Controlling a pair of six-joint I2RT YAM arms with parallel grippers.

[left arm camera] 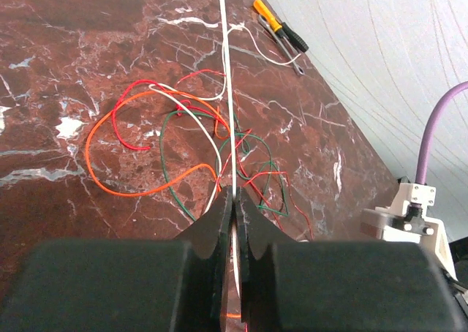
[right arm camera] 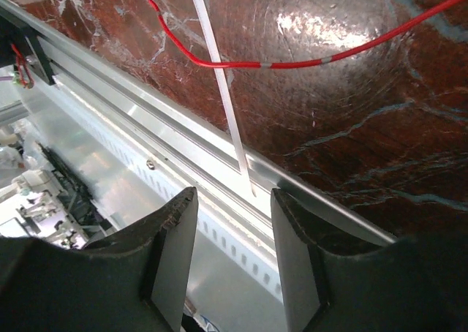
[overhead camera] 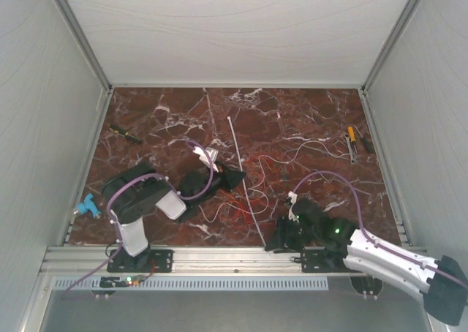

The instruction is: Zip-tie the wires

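Note:
A long white zip tie [overhead camera: 234, 138] runs front to back across the marble table, over loose red, orange, green and white wires [left arm camera: 124, 193]. My left gripper is shut on the zip tie near its middle, above the wires. My right gripper is part open at the table's front edge, its fingers either side of the zip tie's near end [right arm camera: 247, 182], with nothing clearly between them. A red wire [right arm camera: 300, 64] crosses the zip tie.
Screwdrivers [overhead camera: 352, 136] and a wrench [overhead camera: 349, 149] lie at the right; another screwdriver [overhead camera: 126, 134] and a blue tool [overhead camera: 88, 206] at the left. A metal rail [overhead camera: 219, 253] edges the front. The back of the table is clear.

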